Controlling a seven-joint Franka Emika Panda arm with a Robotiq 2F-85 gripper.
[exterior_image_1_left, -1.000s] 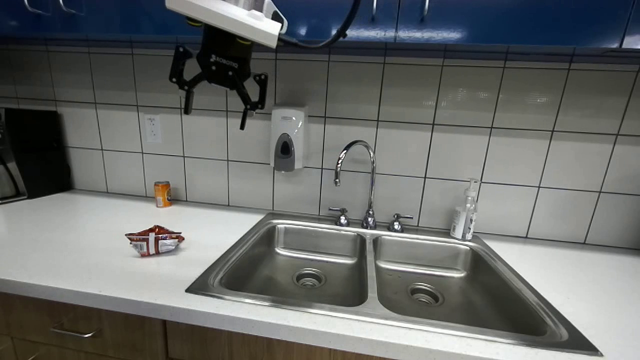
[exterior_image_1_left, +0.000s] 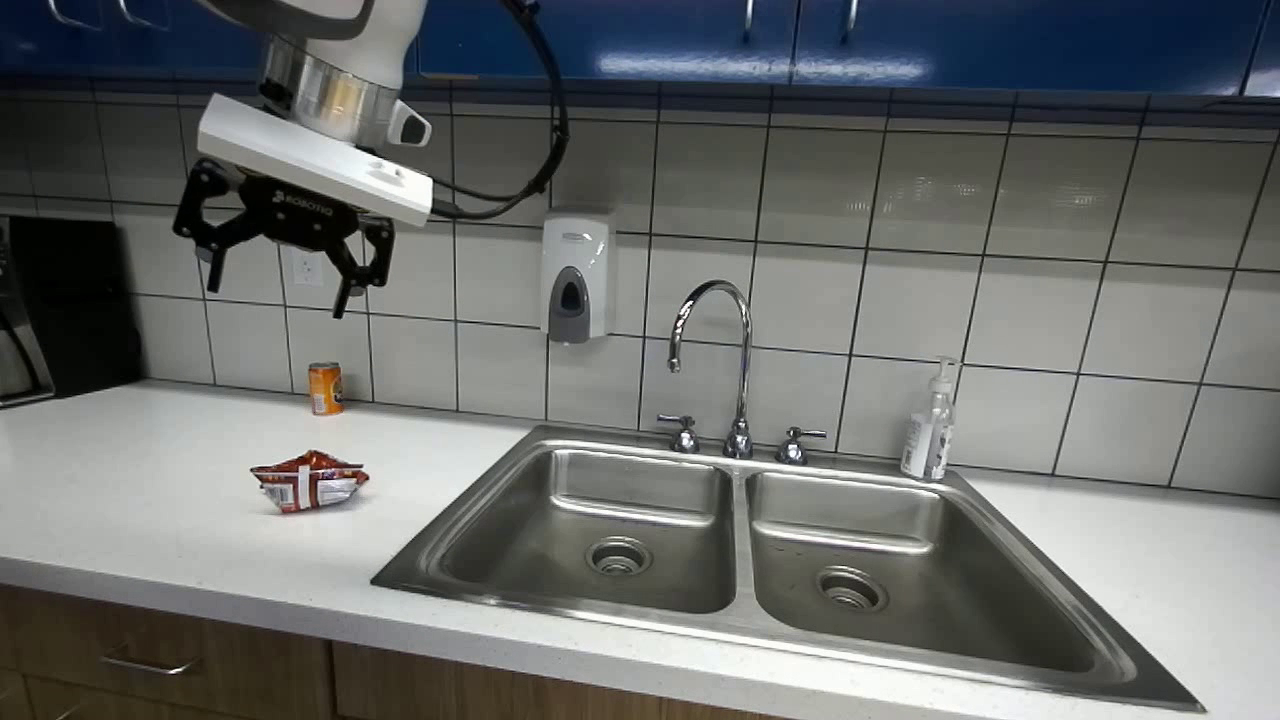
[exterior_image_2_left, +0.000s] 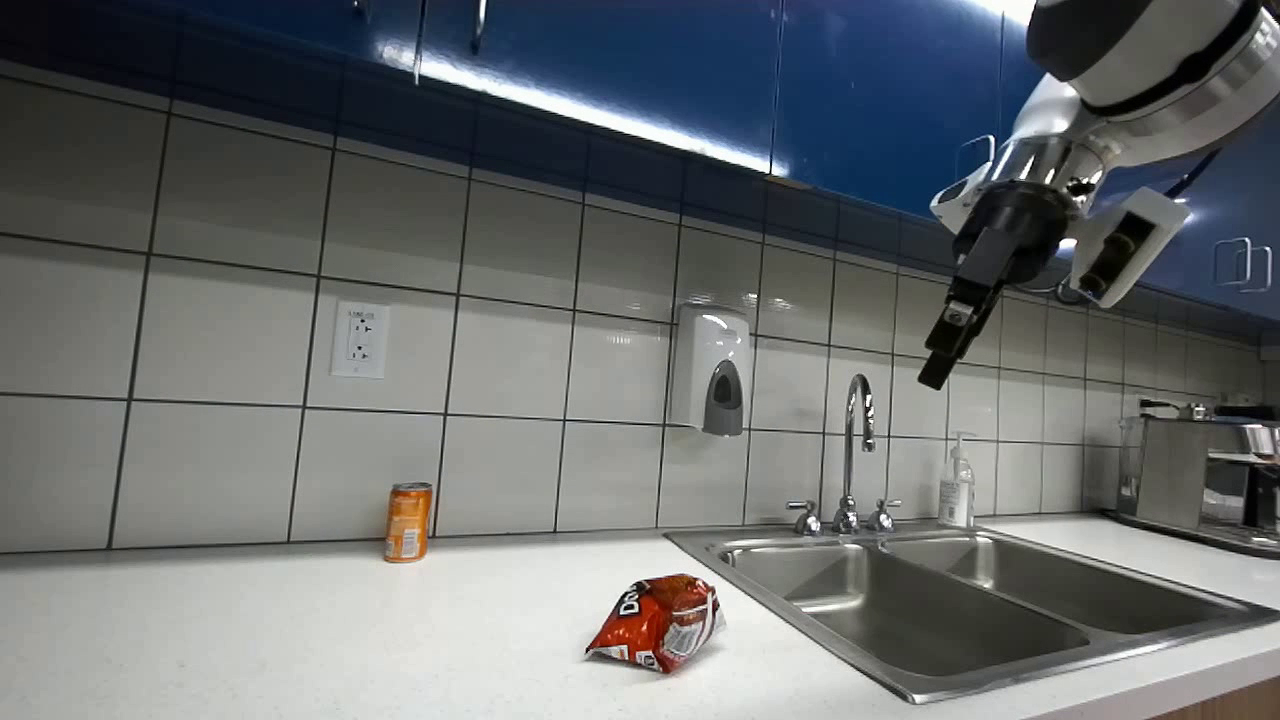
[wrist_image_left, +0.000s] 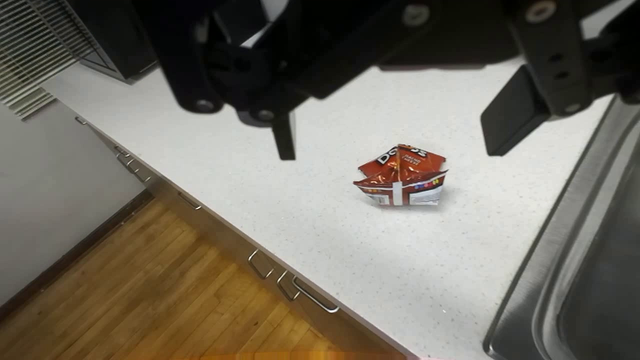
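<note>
My gripper (exterior_image_1_left: 277, 295) hangs open high above the counter, its two black fingers spread wide with only air between them. Below it, well apart, a red Doritos bag (exterior_image_1_left: 311, 481) rests on the white countertop, left of the sink. In the wrist view the bag (wrist_image_left: 402, 178) lies beyond the gap between the fingertips, its lettering partly showing. An orange can (exterior_image_1_left: 325, 389) stands upright by the tiled wall; exterior view 2 shows the can (exterior_image_2_left: 408, 522) to the left of the bag, farther back.
A steel double-basin sink (exterior_image_1_left: 740, 540) with a tall faucet (exterior_image_1_left: 745, 360) takes up the right of the counter. On the wall hangs a soap dispenser (exterior_image_1_left: 578, 278). A pump bottle (exterior_image_1_left: 929, 430) stands behind the sink, and a black appliance (exterior_image_1_left: 78, 300) fills the far left. Counter around the bag is clear.
In exterior view 1, my gripper has moved left and down, from beside the soap dispenser to above the bag and can. It stays open. Bag and can have not moved.
</note>
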